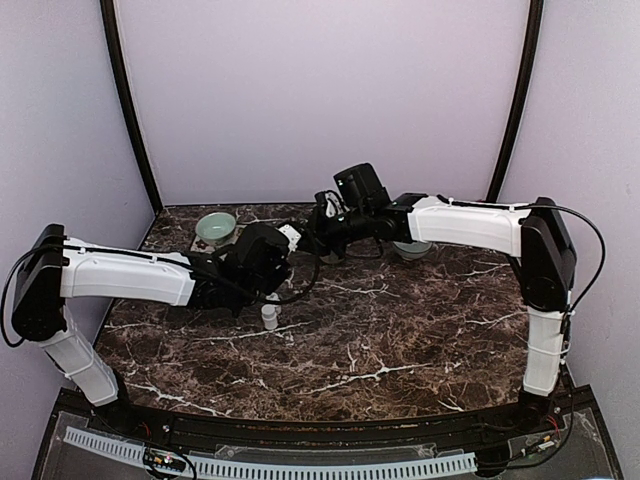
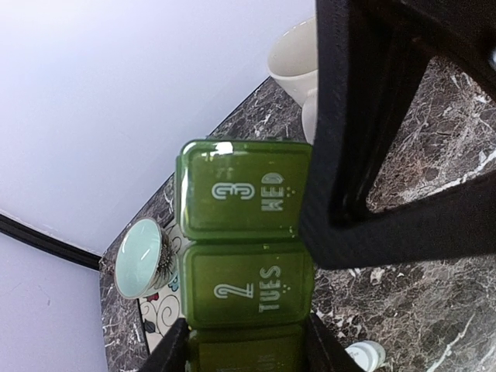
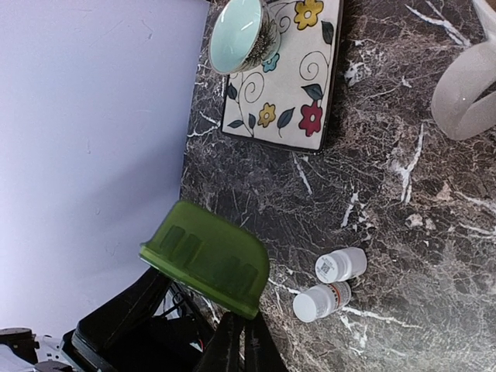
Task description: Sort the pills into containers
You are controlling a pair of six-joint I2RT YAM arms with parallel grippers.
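My left gripper is shut on a green pill organizer [image 2: 240,194]; lids marked 3 WED and 2 TUES face the left wrist camera, closed. The organizer's green body [image 3: 203,256] also shows in the right wrist view, beside my right gripper, whose dark fingertips are shut at the bottom of that view; nothing clearly shows between them. In the left wrist view a large dark finger of the right arm stands close by the WED lid. Two white pill bottles [image 3: 341,265] [image 3: 314,304] lie below on the marble table.
A pale green bowl [image 2: 136,260] rests on or by a flowered tray [image 3: 279,116] at the back left. A white cup [image 2: 291,66] stands behind the grippers. The front and right of the table [image 1: 400,350] are clear.
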